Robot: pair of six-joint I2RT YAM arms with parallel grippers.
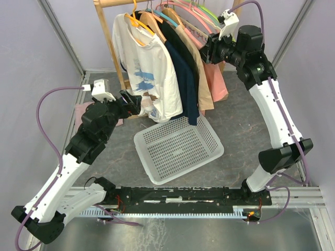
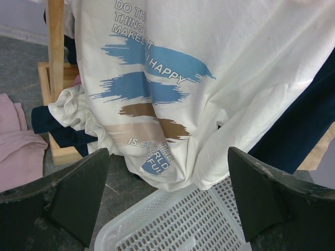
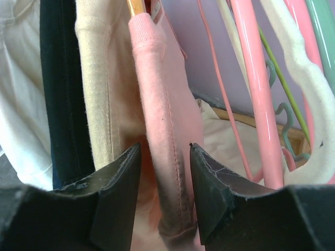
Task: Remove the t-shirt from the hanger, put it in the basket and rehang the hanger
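Note:
A pink t-shirt hangs near the right end of the rack. My right gripper is at its upper part; in the right wrist view the shirt's shoulder runs down between my part-open fingers. My left gripper stands open in front of a white printed long-sleeve shirt, whose print fills much of the left wrist view, with nothing between its fingers.
Navy, black and beige garments hang between the white and pink shirts, with bare hangers on the right. A white perforated basket lies on the floor below. A folded pink cloth lies at left.

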